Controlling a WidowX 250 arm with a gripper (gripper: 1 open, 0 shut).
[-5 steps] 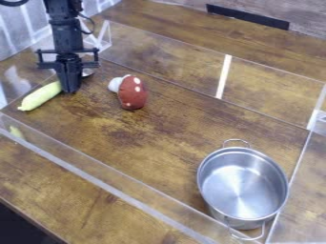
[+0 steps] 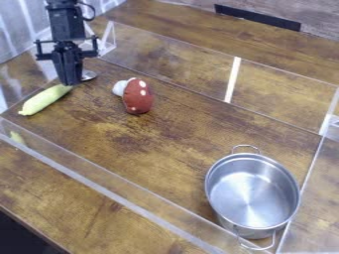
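Observation:
My gripper [image 2: 69,77] is at the upper left, just above the far end of a pale green elongated vegetable [image 2: 46,99] on the wooden table; its fingertips look close together, with nothing visible between them. A small silver object [image 2: 86,75] lies just beside the fingertips, partly hidden. A red toy mushroom with white spots and a white stem [image 2: 138,96] lies to the right. A steel pot [image 2: 252,193] with two handles stands at the lower right.
The wooden table [image 2: 159,169] has clear room in the middle and lower left. Clear panels or strips edge the work area, and a dark bar [image 2: 259,18] lies at the back.
Over the last second my gripper has risen a little from beside the green vegetable. The vegetable, mushroom and pot look unmoved.

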